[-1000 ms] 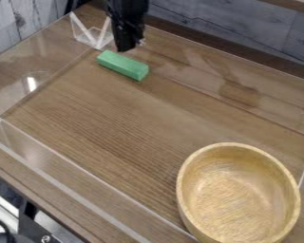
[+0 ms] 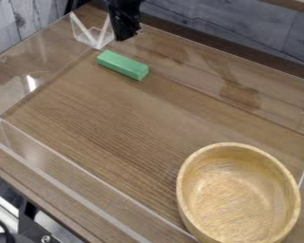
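Observation:
My black gripper [image 2: 123, 27] is at the top centre of the camera view, above and behind a green rectangular block [image 2: 123, 65] lying on the wooden table [image 2: 142, 133]. Its fingers are small and dark, so their state is unclear. A large empty pale round bowl [image 2: 237, 195] sits at the lower right.
A clear plastic wall or piece [image 2: 88, 33] stands at the upper left near the gripper. The table's middle is clear; raised walls line the back and left.
My gripper has moved up and back in the view, away from the green block. The block and bowl stay where they were.

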